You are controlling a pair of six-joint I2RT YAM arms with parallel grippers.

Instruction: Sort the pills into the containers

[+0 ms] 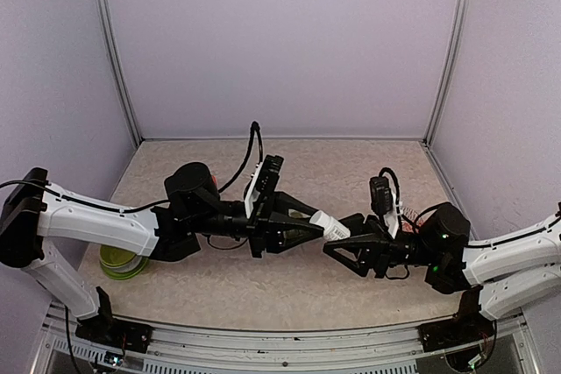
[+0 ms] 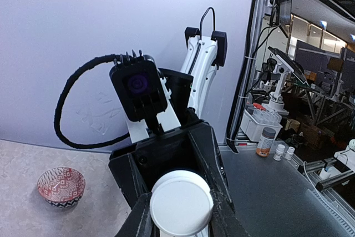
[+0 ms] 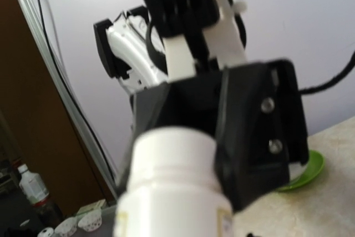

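Observation:
A white pill bottle (image 1: pixel 334 227) is held in the air between the two arms, tilted, its label towards the right arm. My left gripper (image 1: pixel 315 221) is shut on its cap end; the round white end (image 2: pixel 182 203) fills the front of the left wrist view. Around the label end, my right gripper (image 1: pixel 338 238) stands open, its fingers spread apart. In the right wrist view the bottle body (image 3: pixel 175 215) looms close and blurred, with the narrower cap farther off. Whether a right finger still touches the bottle cannot be told.
Green dishes (image 1: pixel 125 262) lie at the table's left, partly under the left arm. A red patterned bowl (image 2: pixel 61 186) stands behind the right arm. The table's back and front middle are clear. Several bottles, such as an orange one (image 2: pixel 265 141), stand outside the work area.

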